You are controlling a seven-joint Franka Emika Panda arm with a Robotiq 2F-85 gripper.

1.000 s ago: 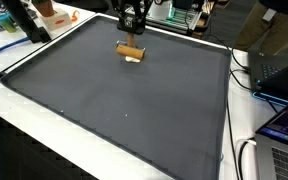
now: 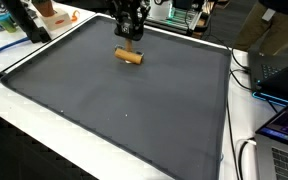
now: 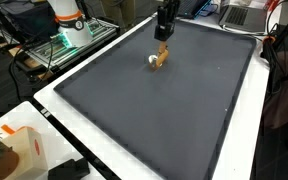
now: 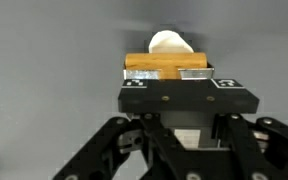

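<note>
My gripper is shut on a light-brown wooden piece [image 4: 166, 62], whose long side lies across the fingertips in the wrist view. From exterior view 1 the wooden piece [image 2: 129, 56] looks like a crossbar with a short upright part rising into the gripper [image 2: 131, 36]. A white rounded object [image 4: 169, 42] shows just beyond the wood in the wrist view. Exterior view 2 has the same white object [image 3: 153, 59] beside the wooden piece [image 3: 163, 56], under the gripper. Whether the wood touches the tabletop or the white object, I cannot tell.
The dark grey tabletop [image 2: 114, 105] is clear in front of the gripper. Laptops [image 2: 284, 110] and cables lie off its right side. Bottles and other clutter [image 2: 46, 8] stand at the back left, off the mat.
The gripper and wooden piece have shifted slightly lower in exterior view 1. Less of the white patch under the wood shows there now than about a second ago.
</note>
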